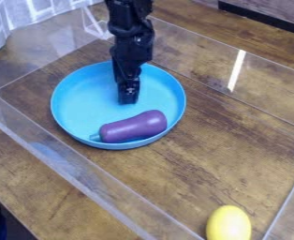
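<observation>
A black gripper (128, 86) reaches down from the top into the back part of a blue plate (75, 103), its tip low over the plate's surface. Whether its fingers are open or shut, or hold anything, I cannot tell. A purple toy eggplant (133, 126) lies in the front part of the plate, apart from the gripper.
A yellow oval object (228, 223) sits at the bottom right. The wooden table (225, 122) is bare right of the plate. Clear strips or walls run along the left and right, and something white (6, 19) is at the top left.
</observation>
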